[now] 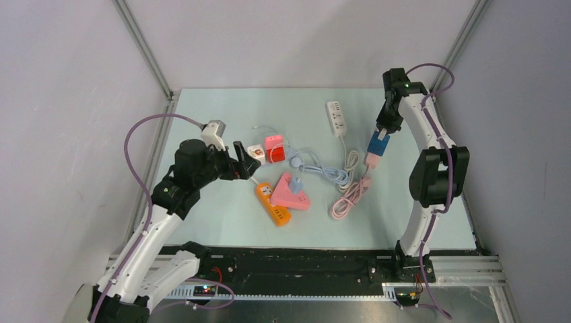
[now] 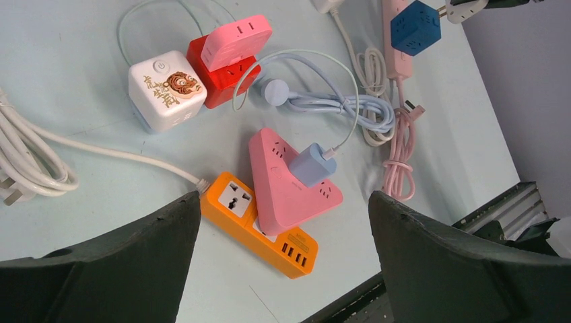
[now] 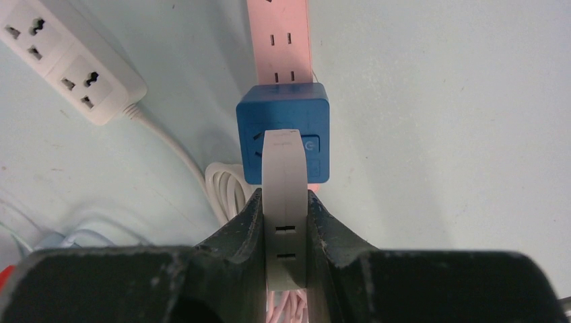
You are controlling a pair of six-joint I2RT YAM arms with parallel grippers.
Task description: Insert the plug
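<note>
A white plug (image 3: 285,195) is between the fingers of my right gripper, which touch it on both sides. Its far end overlaps a blue cube socket (image 3: 316,168) in the right wrist view. From the left wrist view, metal prongs (image 2: 442,11) show between the plug and the blue cube (image 2: 416,28); whether their tips enter its holes cannot be told. The cube sits on a pink power strip (image 3: 283,47). Over the left side, my left gripper (image 1: 244,161) is open and empty, its two fingers (image 2: 128,262) wide apart.
A white power strip (image 1: 336,119) lies left of the cube. An orange strip (image 1: 273,204), a pink triangular block (image 1: 289,195), a red block (image 1: 276,155), a white cube (image 1: 256,154) and coiled cords (image 1: 333,173) fill the middle. The table's right side is clear.
</note>
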